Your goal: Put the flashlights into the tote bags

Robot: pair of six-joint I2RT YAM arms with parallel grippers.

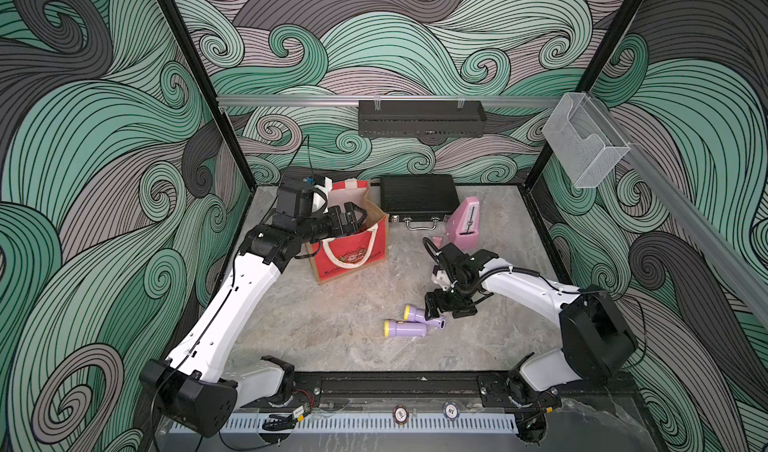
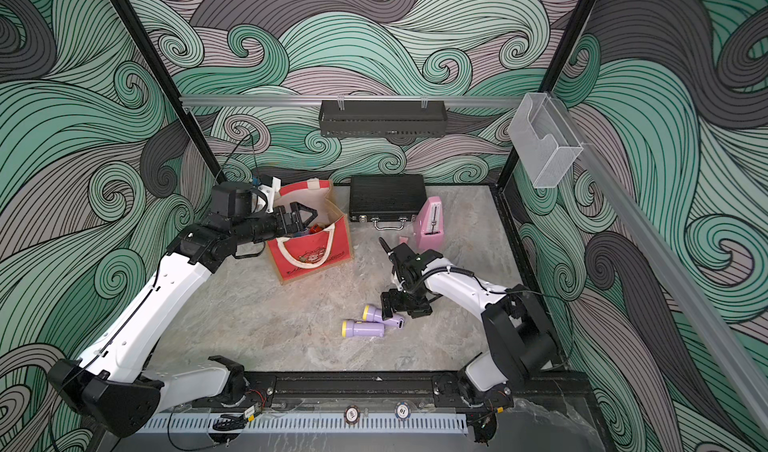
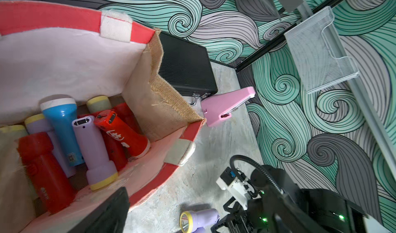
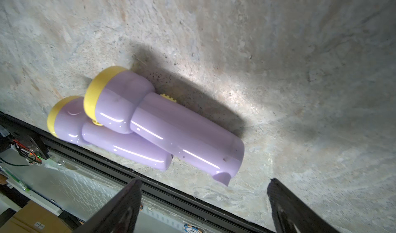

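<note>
Two lilac flashlights with yellow rims lie side by side on the table; in the right wrist view the upper flashlight partly covers the lower flashlight. My right gripper is over the tail of the upper one, its fingers apart and nothing between them. On the left stands a red tote bag. Inside it, in the left wrist view, are several flashlights, among them a blue one, a lilac one and a red one. Open and empty, my left gripper hangs over the bag's mouth.
Behind the bag's right side lies a black briefcase. A pink metronome stands behind my right arm. The front left of the table is bare.
</note>
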